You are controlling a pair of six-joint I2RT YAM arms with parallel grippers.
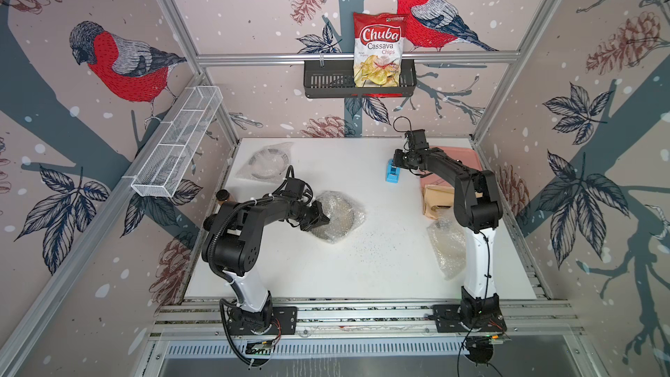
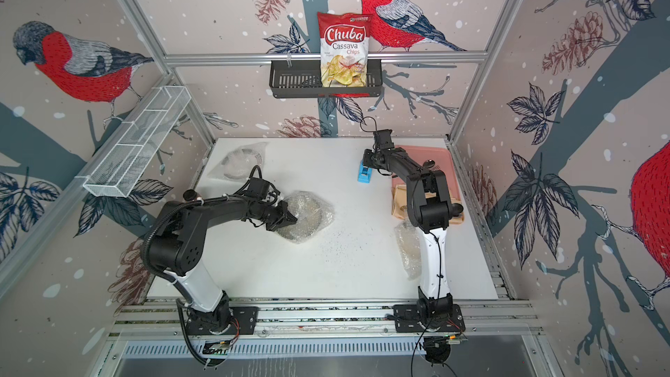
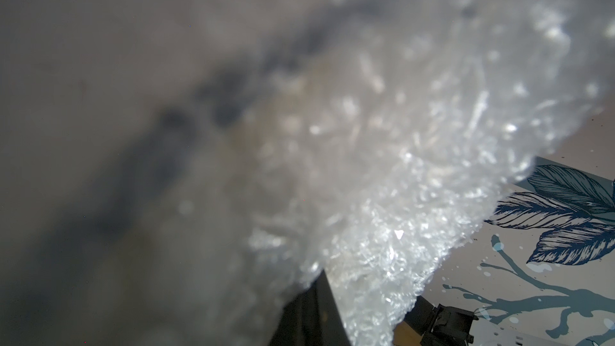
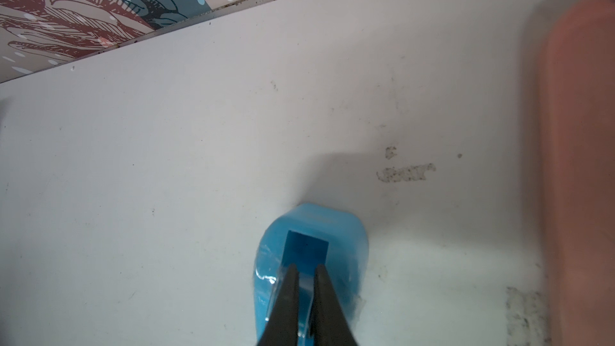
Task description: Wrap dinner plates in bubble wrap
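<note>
A plate wrapped in bubble wrap (image 1: pixel 338 216) lies at mid-table, left of centre. My left gripper (image 1: pixel 321 220) is shut at the bundle's left side. In the left wrist view, cloudy bubble wrap (image 3: pixel 390 237) fills most of the picture and meets a dark finger (image 3: pixel 312 314); whether any film is pinched is hidden. At the back right, a small blue tape dispenser (image 4: pixel 314 221) stands on the table. My right gripper points down onto it, its narrow fingers shut on its middle part. A second wrapped bundle (image 1: pixel 269 163) rests at the back left.
A pink tray (image 1: pixel 457 158) with a tan folded item (image 1: pixel 437 199) sits under the right arm. Loose bubble wrap (image 1: pixel 447 245) lies at the front right. A dark bottle (image 1: pixel 223 196) stands at the left edge. The table's front centre is clear.
</note>
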